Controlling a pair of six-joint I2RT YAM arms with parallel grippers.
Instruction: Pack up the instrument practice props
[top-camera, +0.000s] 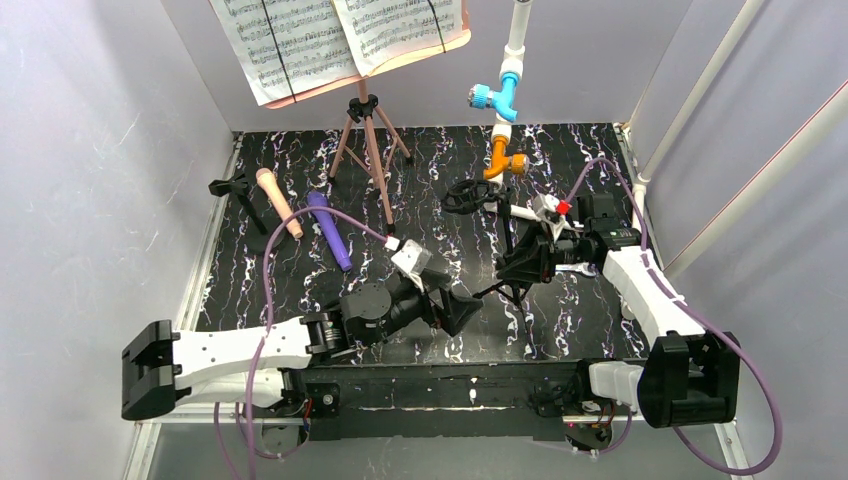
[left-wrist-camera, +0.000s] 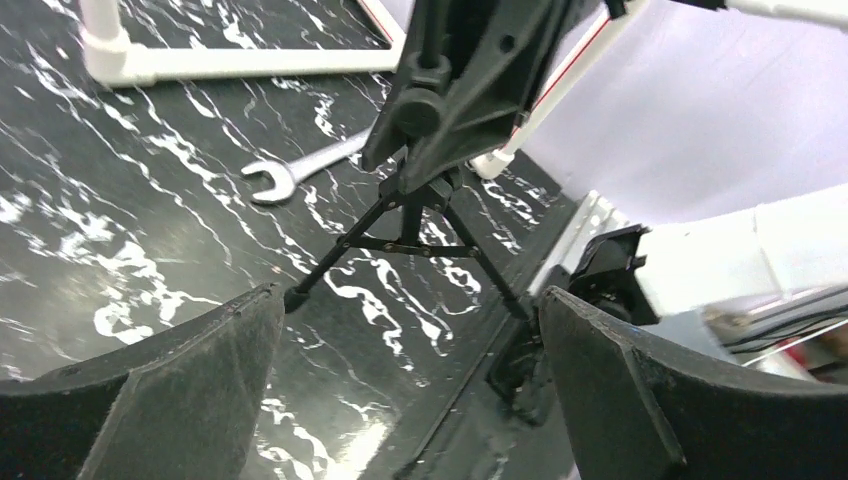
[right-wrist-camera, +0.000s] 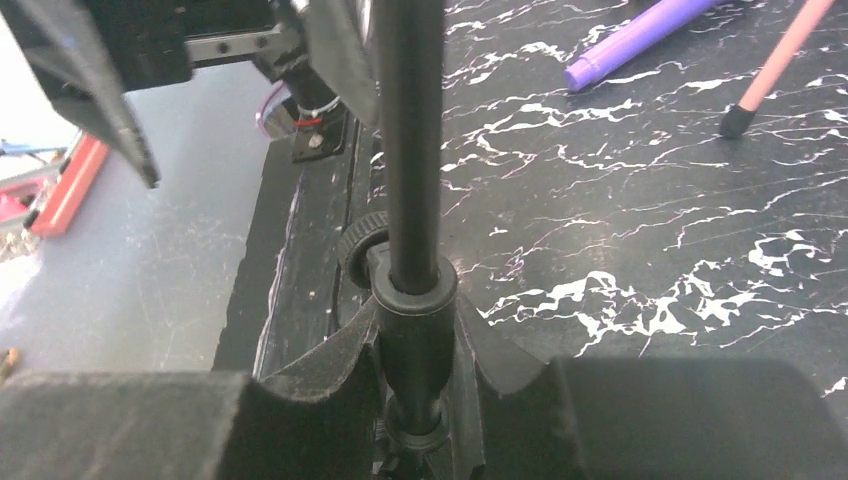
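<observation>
My right gripper (top-camera: 525, 262) is shut on the pole (right-wrist-camera: 412, 140) of a black tripod stand, upright with a knob and collar in the right wrist view, its legs (left-wrist-camera: 480, 265) spread below the gripper in the left wrist view. My left gripper (top-camera: 455, 305) is open to the left of the stand, its fingers apart and empty. A purple microphone (top-camera: 330, 232) and a peach microphone (top-camera: 279, 202) lie at the left by a small black stand (top-camera: 262, 236). A music stand (top-camera: 375, 160) with sheets is at the back.
A white pipe with blue (top-camera: 502, 98) and orange (top-camera: 500, 155) taps stands behind the black stand. A wrench (left-wrist-camera: 320, 160) lies on the table near it.
</observation>
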